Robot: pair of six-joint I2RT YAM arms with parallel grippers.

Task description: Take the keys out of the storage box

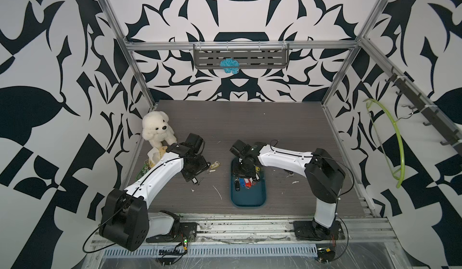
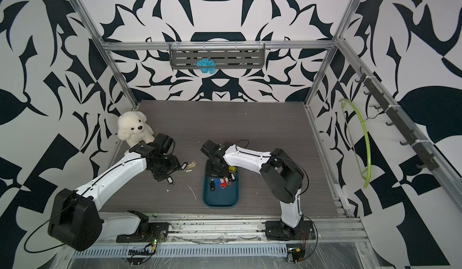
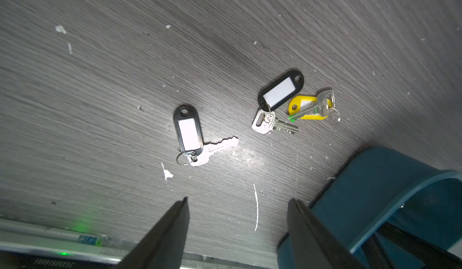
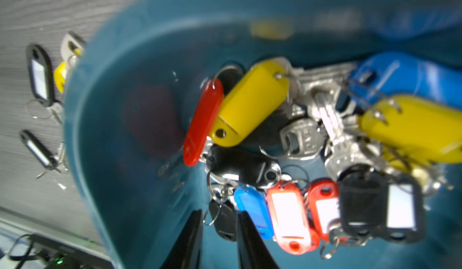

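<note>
The dark teal storage box [image 1: 248, 203] stands on the table, holding a pile of keys with yellow [image 4: 250, 103], red [image 4: 204, 122], blue [image 4: 254, 210] and black tags [image 4: 243, 167]. My right gripper is over the box, its fingers part open. A small black tag [image 4: 225, 224] shows in the gap between them; whether they touch it I cannot tell. Outside the box lie two black-tagged keys [image 3: 189, 131] [image 3: 281, 91] and a yellow-tagged key [image 3: 308, 106]. Above the table near them, my left gripper is open and empty.
A white plush dog [image 1: 157, 126] sits at the table's left edge. The rear and right of the table [image 1: 288, 124] are mostly clear, with small scraps here and there. A grey shelf [image 1: 240, 56] hangs on the back wall.
</note>
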